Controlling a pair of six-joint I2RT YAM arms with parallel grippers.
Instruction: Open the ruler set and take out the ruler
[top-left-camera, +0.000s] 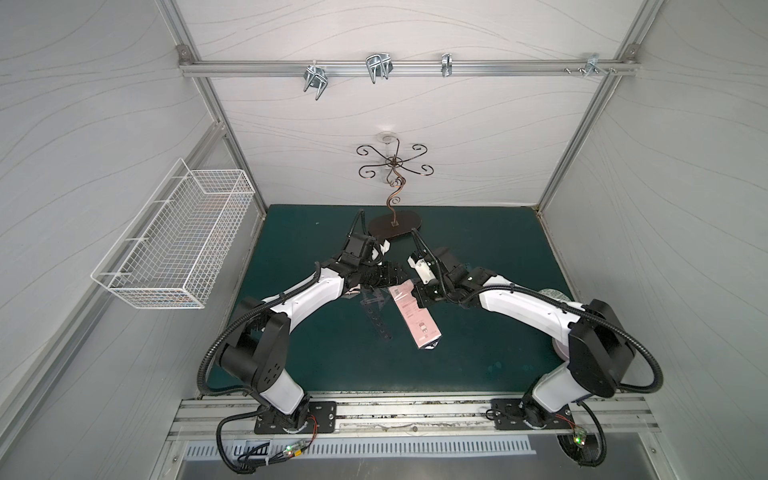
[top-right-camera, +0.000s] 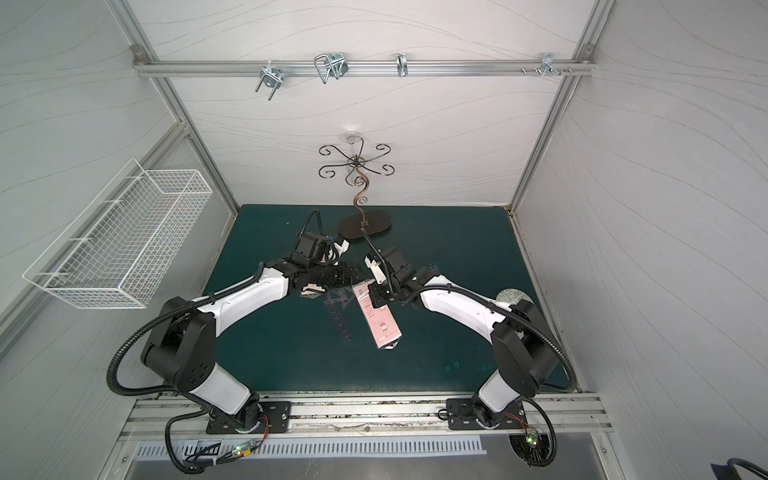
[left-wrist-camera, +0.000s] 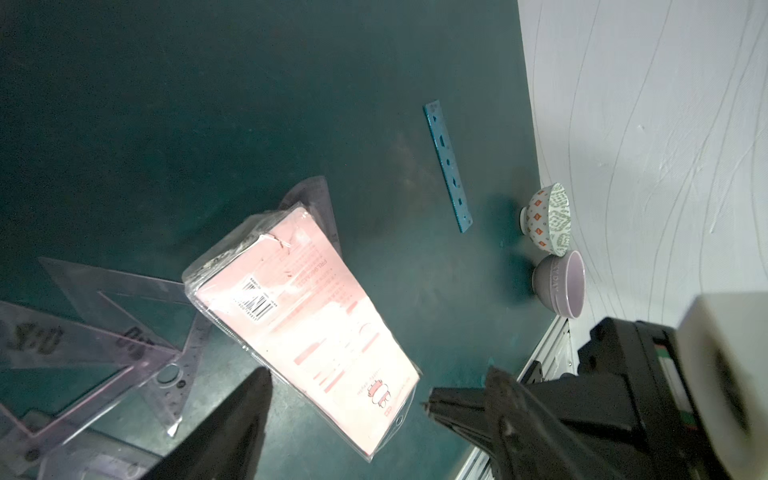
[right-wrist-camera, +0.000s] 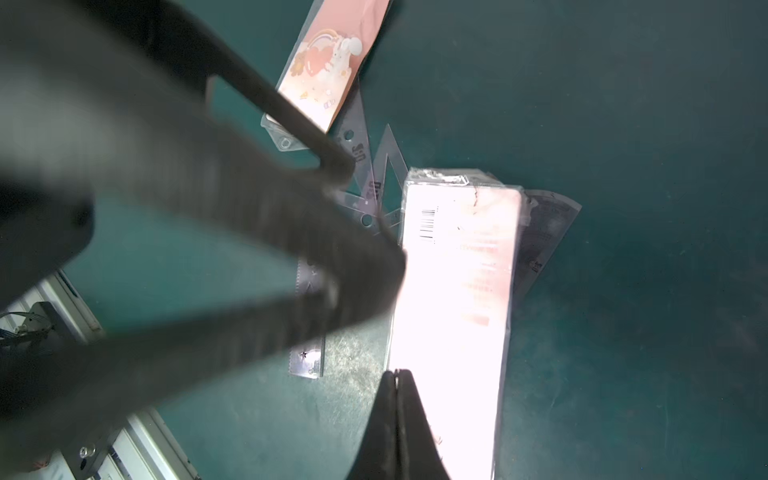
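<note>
The pink ruler set (left-wrist-camera: 312, 320) in its clear sleeve lies with its barcode face up in the left wrist view. A clear plastic piece (right-wrist-camera: 544, 232) shows beside its far end. My right gripper is shut with nothing between its fingers; the set is outside them, behind the tips in the right wrist view. My left gripper stands open, its two blurred fingers far apart and the set's printed face between them in view, not gripped. From above, both grippers (top-left-camera: 397, 276) (top-left-camera: 417, 294) are near the set's far end.
Clear set squares (left-wrist-camera: 120, 344) and a clear ruler (right-wrist-camera: 308, 360) lie beside the set. A second pink pack (right-wrist-camera: 328, 68) is farther off. A teal strip (left-wrist-camera: 448, 164) and two bowls (left-wrist-camera: 548, 220) (left-wrist-camera: 560, 284) lie rightward. A dark stand base (top-left-camera: 396, 225) is behind.
</note>
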